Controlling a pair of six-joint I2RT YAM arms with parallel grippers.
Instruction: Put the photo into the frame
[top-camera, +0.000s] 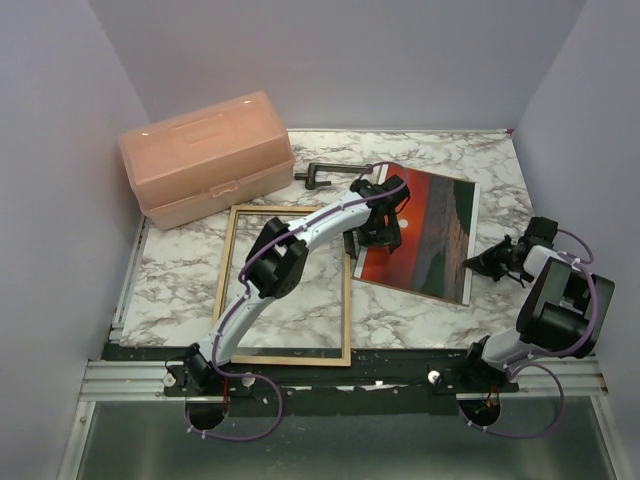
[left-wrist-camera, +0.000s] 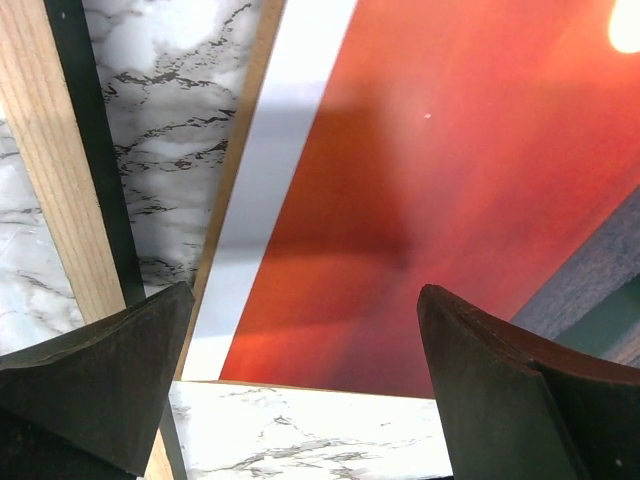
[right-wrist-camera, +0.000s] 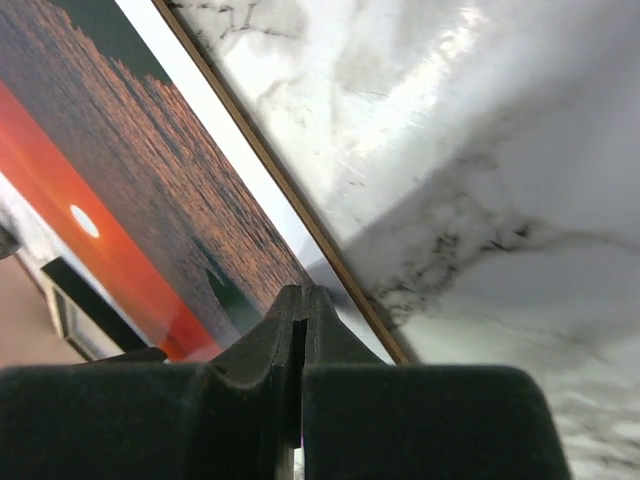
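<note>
The photo (top-camera: 420, 240), a red-orange sunset print with white side borders on a thin board, lies on the marble table right of the empty wooden frame (top-camera: 347, 310). My left gripper is open above the photo's left edge, beside the frame's right side (left-wrist-camera: 60, 200); nothing is held between its fingers. My right gripper is shut, its tips at the photo's right white edge (right-wrist-camera: 240, 160), with nothing visible between them.
A pink closed box (top-camera: 205, 150) stands at the back left. A dark bracket-like object (top-camera: 340, 168) lies behind the frame. Bare marble surrounds the photo at the back and right.
</note>
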